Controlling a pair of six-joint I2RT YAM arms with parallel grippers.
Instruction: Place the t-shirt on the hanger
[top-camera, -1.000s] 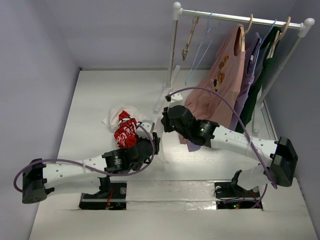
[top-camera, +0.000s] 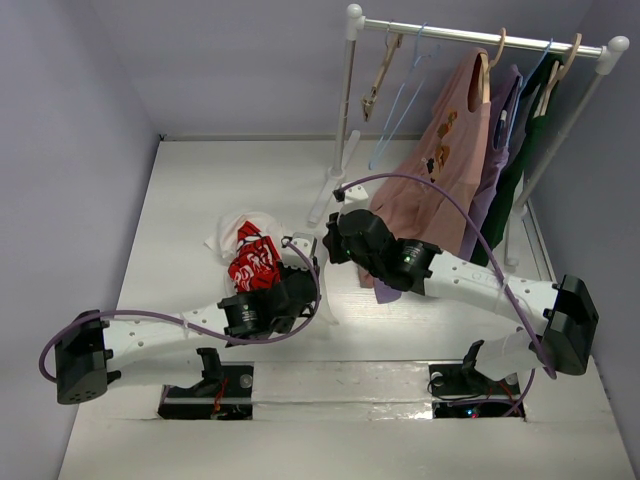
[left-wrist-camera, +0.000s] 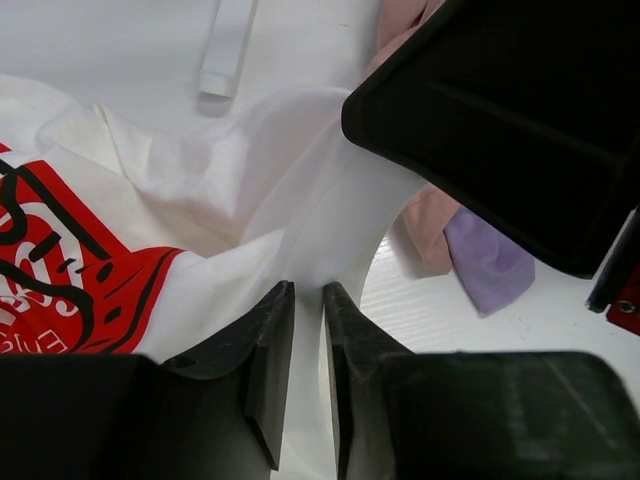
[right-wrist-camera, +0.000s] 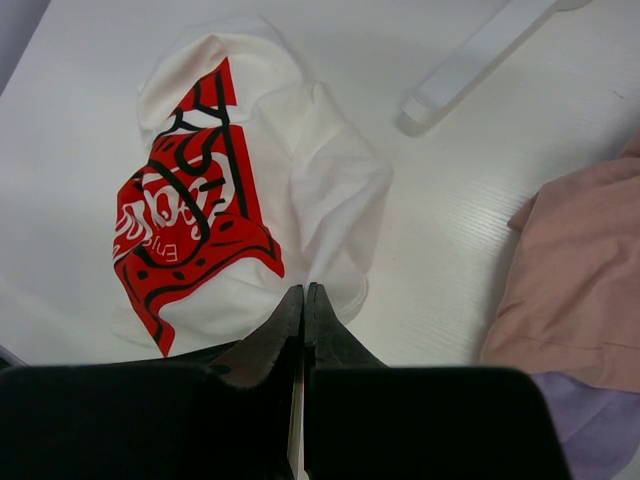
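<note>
The white t shirt (left-wrist-camera: 290, 180) with a red and black print (right-wrist-camera: 195, 200) lies bunched on the table, left of centre in the top view. One part of it rises between the two arms as a taut, thin fold. My right gripper is shut on that white cloth, its fingertips closed together. Just beside it, my left gripper stands partly open, the narrow gap between its fingers lying over the same fold. Whether cloth sits fully inside that gap is hard to tell. An empty blue hanger (top-camera: 400, 105) hangs on the rack.
The rack's rail (top-camera: 450, 34) also carries a wooden clip hanger (top-camera: 381, 78), a pink garment (top-camera: 450, 150), a purple one (top-camera: 490, 170) and a green one (top-camera: 515, 160). A white rack foot (right-wrist-camera: 465, 70) lies behind the shirt. Free table is at the left.
Over the last second my left arm has moved right, bringing its gripper close to the right one. The right arm and the shirt's printed part have hardly moved.
</note>
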